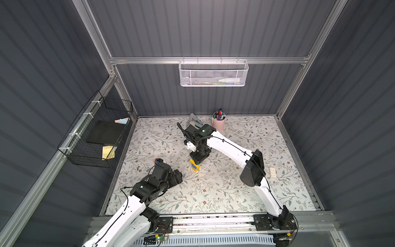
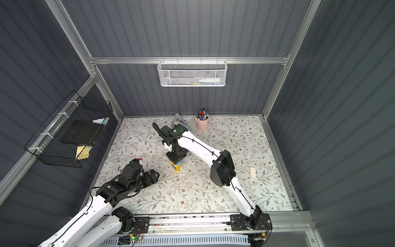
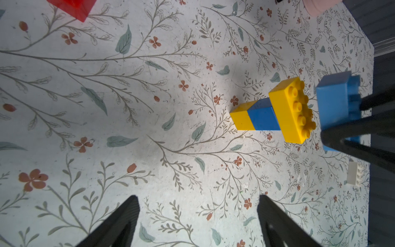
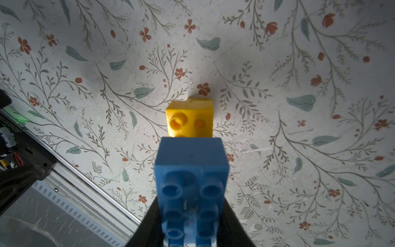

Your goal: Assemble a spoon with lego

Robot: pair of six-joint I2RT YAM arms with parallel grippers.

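Note:
In the right wrist view a blue brick (image 4: 191, 152) is clamped in my right gripper, its studs facing the camera. Below and beyond it stands a yellow brick (image 4: 190, 117), partly hidden. The left wrist view shows this as a small stack: a studded yellow brick (image 3: 288, 111) on a blue piece (image 3: 264, 114), with a yellow piece (image 3: 242, 116) at its foot. The held blue brick (image 3: 337, 107) is a gap away from the yellow studs. My left gripper is open and empty, to one side of the stack.
A red brick (image 3: 78, 6) lies beyond the left gripper. At the back stands a pink pen cup (image 1: 218, 122). A pale brick (image 1: 272, 172) lies at the right. The front middle of the table (image 1: 222, 195) is clear.

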